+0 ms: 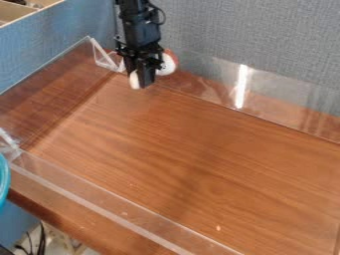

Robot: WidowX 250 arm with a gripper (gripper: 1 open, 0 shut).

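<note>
My black gripper hangs at the back left of the wooden surface, near the corner of the clear walls. It is shut on a small white object, mostly hidden by the fingers. A white and red shape shows just behind it on the right; I cannot tell whether it is part of the same object.
The wooden surface is clear across the middle and right, bounded by clear plastic walls. A cyan round object is cut off at the left edge. A wooden box sits at the top left, outside.
</note>
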